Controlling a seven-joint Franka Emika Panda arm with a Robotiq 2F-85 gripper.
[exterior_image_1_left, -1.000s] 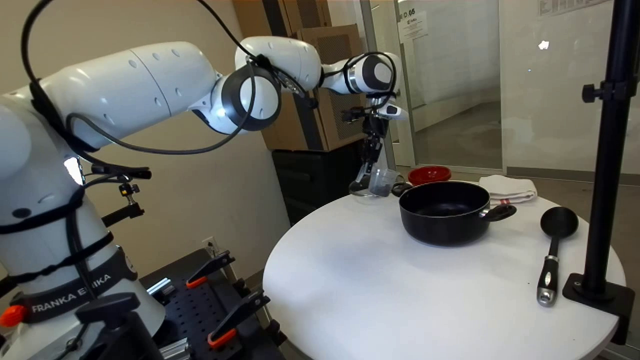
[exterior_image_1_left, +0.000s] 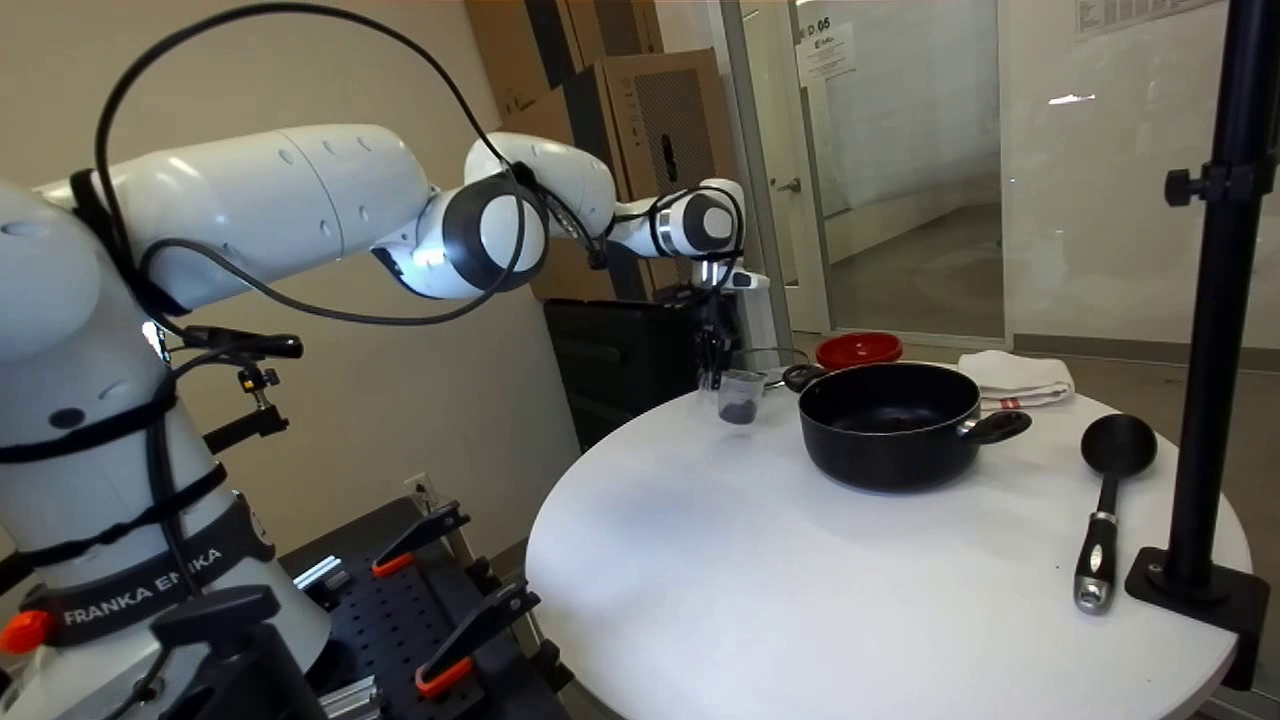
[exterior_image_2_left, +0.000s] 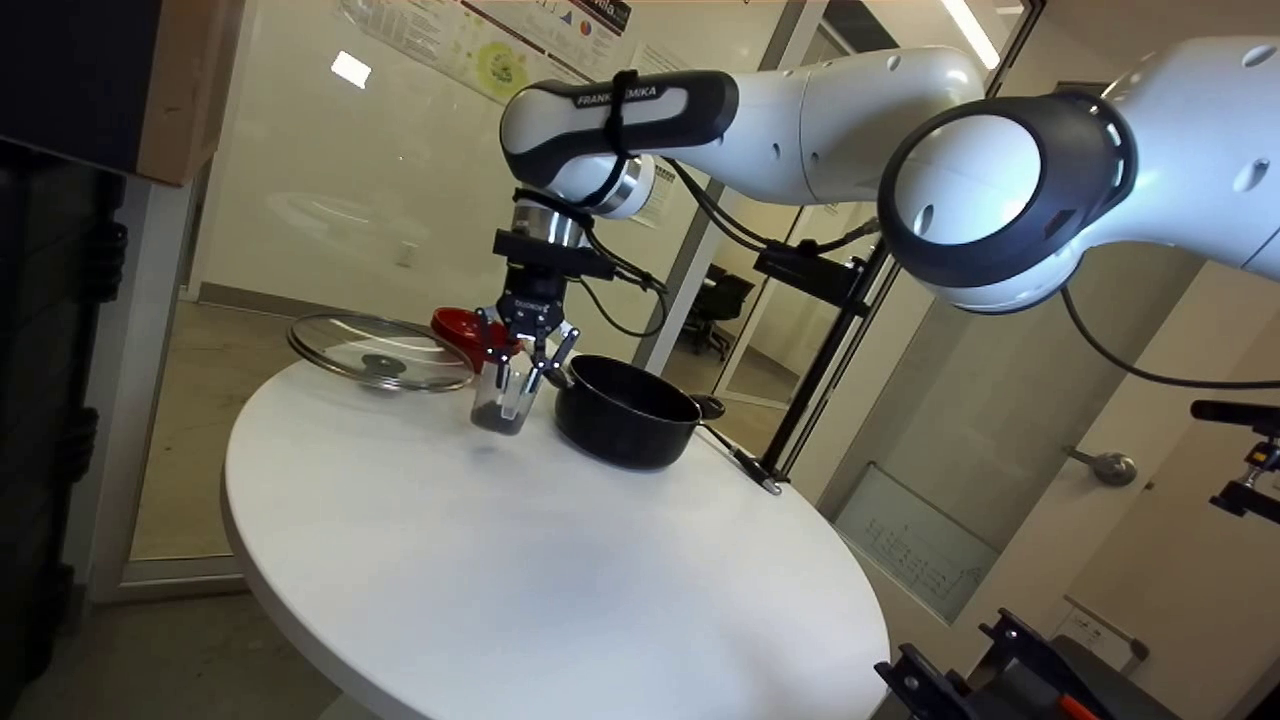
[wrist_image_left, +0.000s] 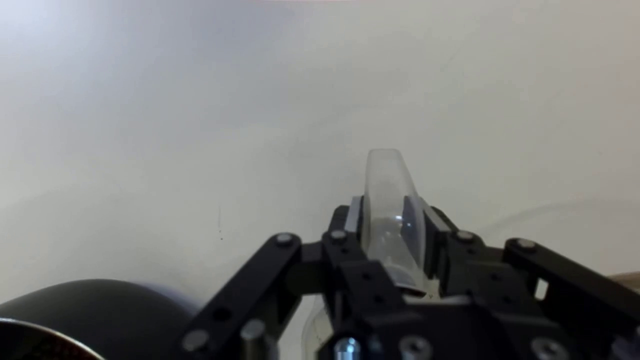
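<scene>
A clear plastic cup (exterior_image_1_left: 740, 400) with dark contents at its bottom is close to upright at the table's far side, left of the black pot (exterior_image_1_left: 890, 438). My gripper (exterior_image_2_left: 518, 370) is shut on the handle of the cup, seen from the other side in exterior view 2. In the wrist view, part of the see-through cup (wrist_image_left: 390, 222) shows between the fingers. Whether the cup's base touches the table cannot be told for certain. The pot, open on top, stands near the cup; its dark edge shows at the wrist view's lower left.
A glass lid (exterior_image_2_left: 381, 354) and a red bowl (exterior_image_1_left: 859, 349) sit behind the cup. A folded white towel (exterior_image_1_left: 1017, 378) lies behind the pot, and a black ladle (exterior_image_1_left: 1110, 504) lies right, near a black post (exterior_image_1_left: 1212, 300). The table's front half (exterior_image_1_left: 768, 576) is clear.
My gripper and the cup have come down and slightly left in exterior view 1. The cup, tilted before, is now nearly upright. Pot, bowl, towel and ladle have not moved.
</scene>
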